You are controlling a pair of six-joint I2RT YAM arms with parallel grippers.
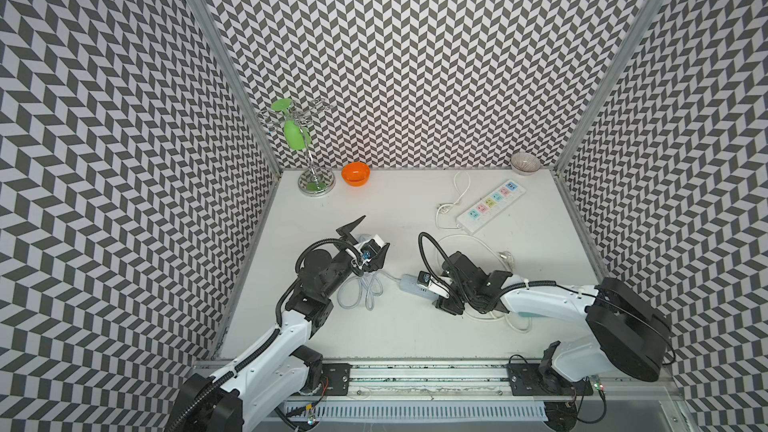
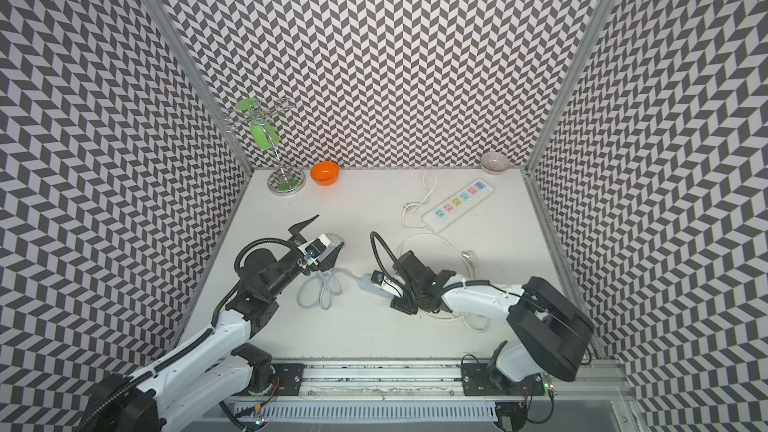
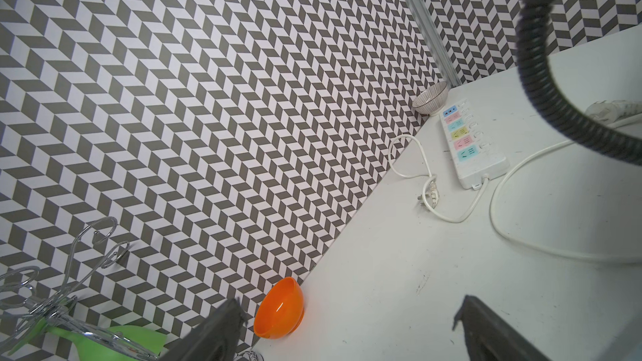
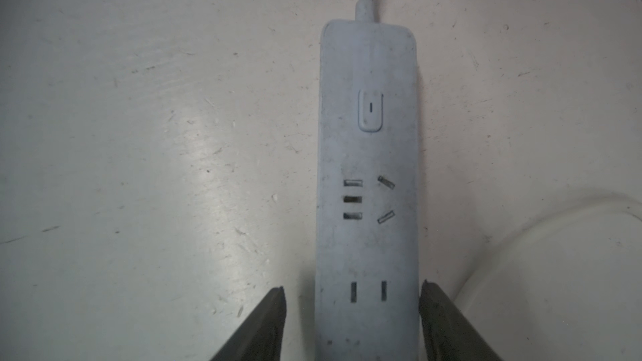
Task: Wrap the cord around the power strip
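A grey power strip [image 4: 367,153] lies on the table, its switch end facing left in the top views, with a grey cord [image 1: 370,291] running from that end into loose loops. In the right wrist view, the fingers of my right gripper stand part open on either side of the strip; the right finger is close against its edge, a gap shows at the left one. Up and left of the strip, partly over the cord loops, my left gripper is open with nothing between its fingers. The strip's far end is hidden by my right arm.
A white power strip [image 1: 492,205] with colored sockets lies at the back right, its white cord [image 3: 535,246] looped just to its left. Along the back stand an orange bowl [image 1: 356,174], a green and chrome rack [image 1: 316,182] and a pale bowl [image 1: 525,163].
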